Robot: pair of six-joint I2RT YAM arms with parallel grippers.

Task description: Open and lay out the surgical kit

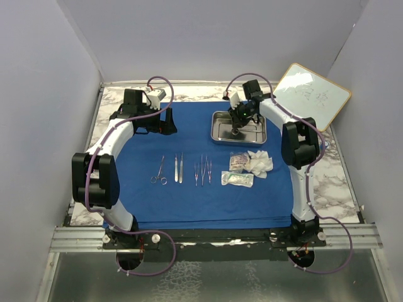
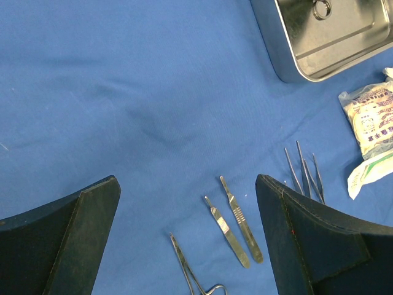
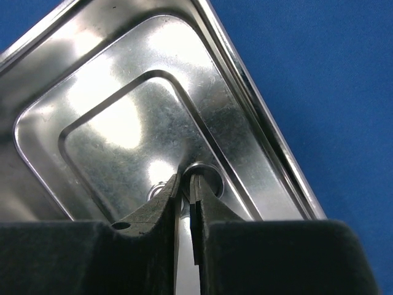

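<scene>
A steel tray [image 1: 220, 135] sits at the back right of the blue cloth. My right gripper [image 1: 237, 119] reaches down into it; in the right wrist view its fingertips [image 3: 187, 184] are close together at ringed metal pieces [image 3: 157, 190], and whether it holds one is unclear. My left gripper [image 1: 165, 126] stands open and empty over the cloth at left. Laid out on the cloth are scissors [image 1: 160, 173], two scalpel handles [image 1: 181, 170], several tweezers [image 1: 203, 170], a packet of pads [image 1: 238, 162], a long packet [image 1: 237, 178] and white gauze [image 1: 259, 162].
A whiteboard [image 1: 312, 94] lies on the marble top at the back right. The front of the blue cloth [image 1: 201, 207] and the area under my left gripper are clear.
</scene>
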